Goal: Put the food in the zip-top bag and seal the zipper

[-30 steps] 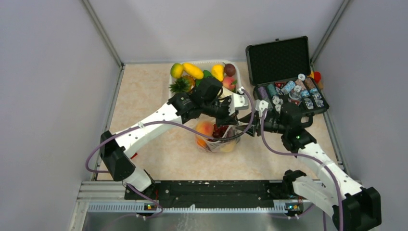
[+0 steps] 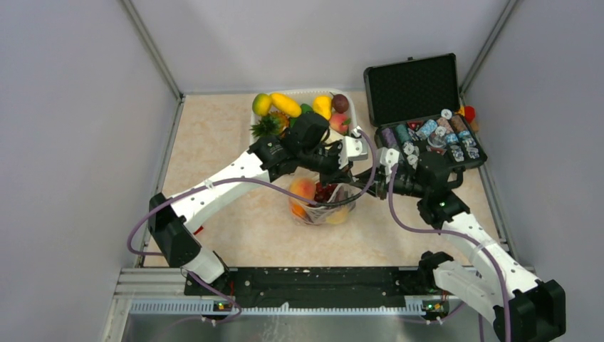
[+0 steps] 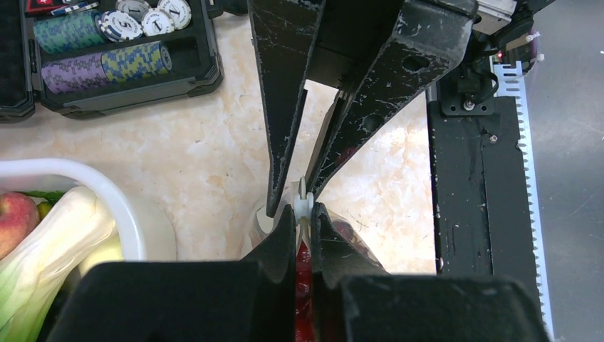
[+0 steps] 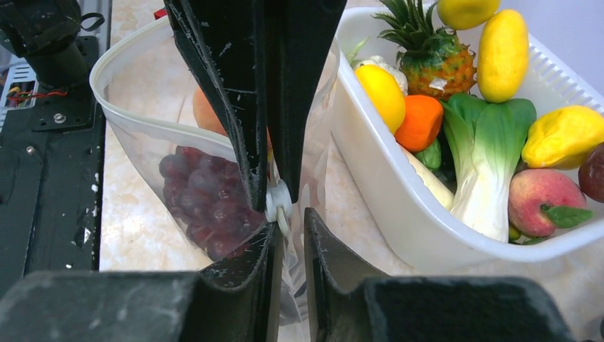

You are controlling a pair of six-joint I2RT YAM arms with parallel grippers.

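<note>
The zip top bag [image 2: 320, 214] stands on the table holding fruit; a peach [image 2: 303, 189] and red grapes [image 4: 199, 192] show inside. At its top corner is the white zipper slider [image 3: 303, 203]. My left gripper is shut at the slider, on the zipper end. My right gripper is part open around that same corner, just beside the left fingertips, its fingers either side of the bag's edge. In the top view both grippers meet over the bag's right side, partly hidden by the wrists.
A white tub [image 4: 399, 214] of fruit and vegetables stands behind the bag. An open black case [image 2: 409, 85] of poker chips is at the back right. The front right of the table is clear.
The right gripper has shifted very slightly at the bag's corner. The left arm and the bag look unchanged.
</note>
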